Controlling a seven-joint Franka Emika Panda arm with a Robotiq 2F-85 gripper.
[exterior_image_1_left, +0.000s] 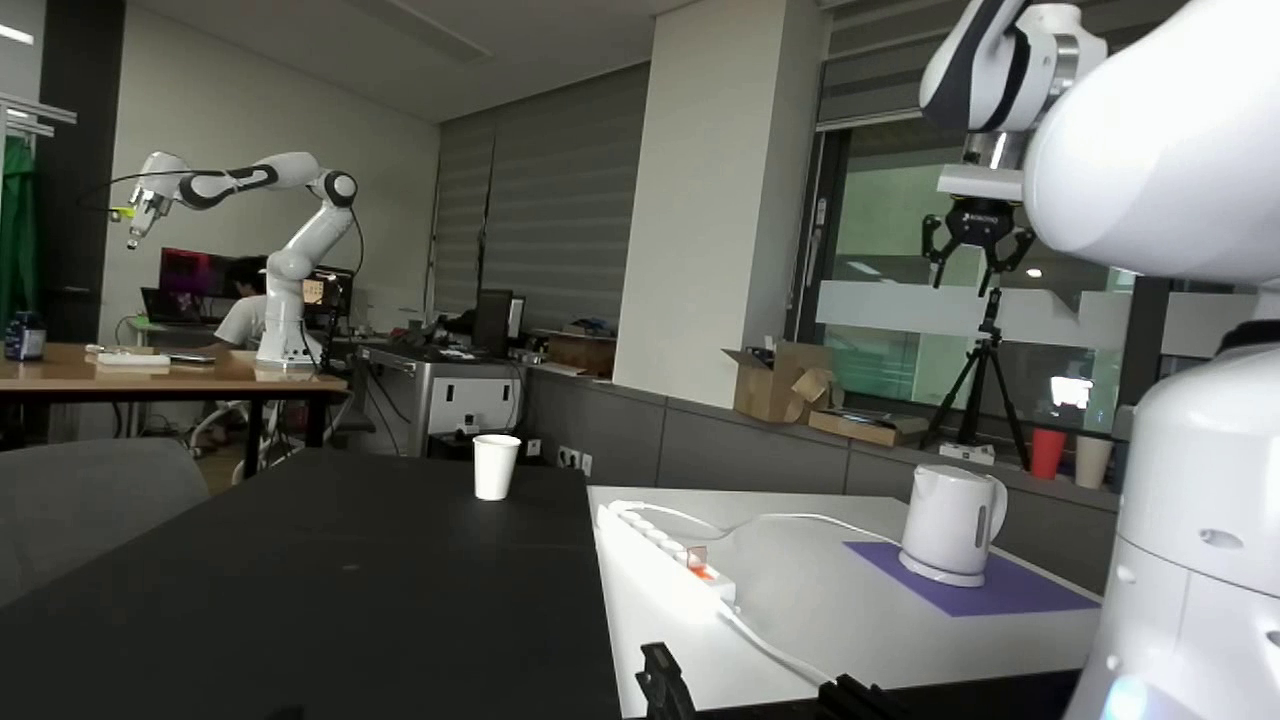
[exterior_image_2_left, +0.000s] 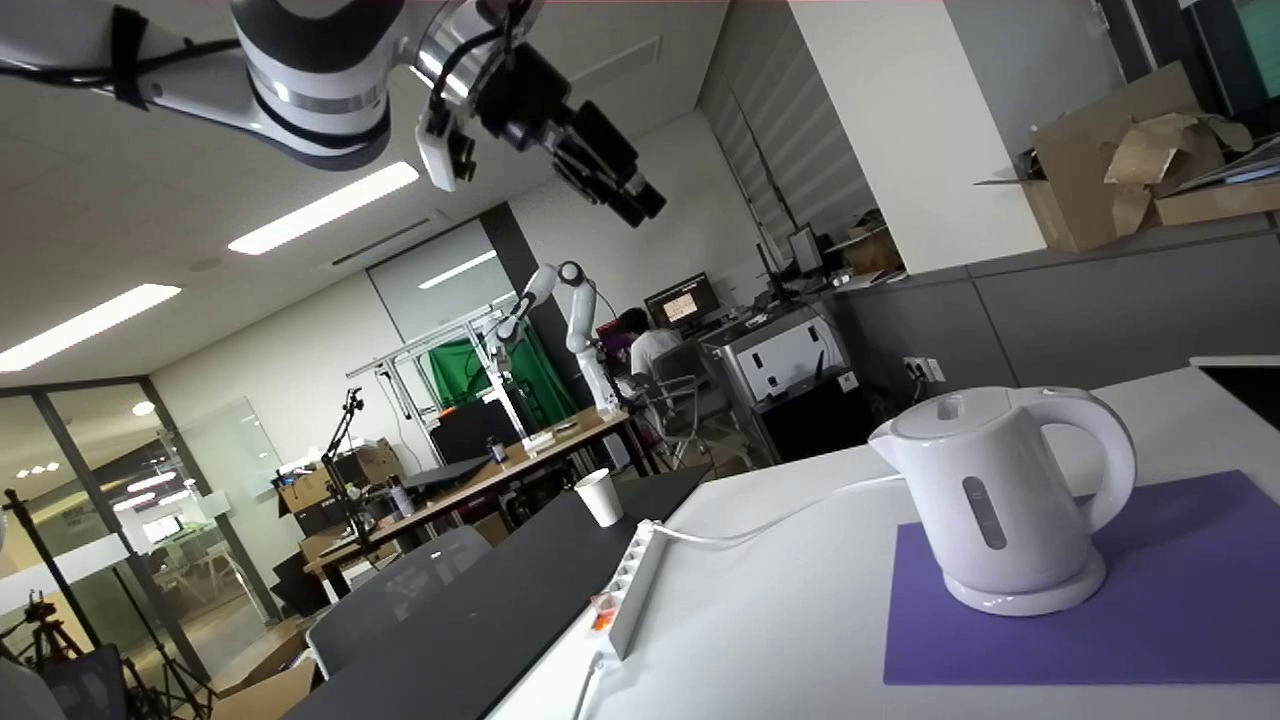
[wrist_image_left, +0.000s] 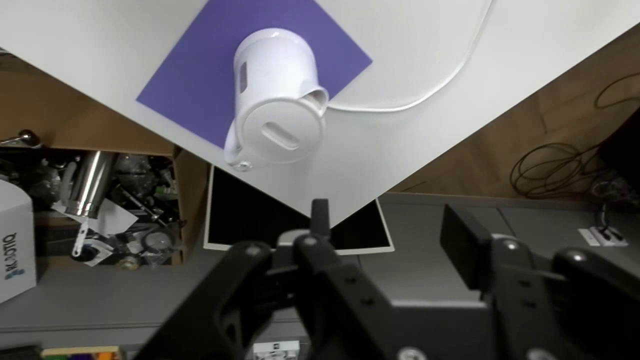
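Note:
A white electric kettle (exterior_image_1_left: 951, 524) stands upright on a purple mat (exterior_image_2_left: 960, 642), its lid and handle showing from above in the wrist view. High over the table, my gripper (exterior_image_1_left: 961, 281) points down with its fingers apart and nothing between them. In the wrist view the gap of the gripper lies beyond the table's corner, away from the kettle (wrist_image_left: 277, 90). Nothing touches the kettle.
A white cord runs from the kettle to a power strip (exterior_image_2_left: 630, 588) along the white table's edge. A paper cup (exterior_image_1_left: 494, 467) stands on the black table. Cardboard boxes (exterior_image_1_left: 780, 382) sit on the ledge behind.

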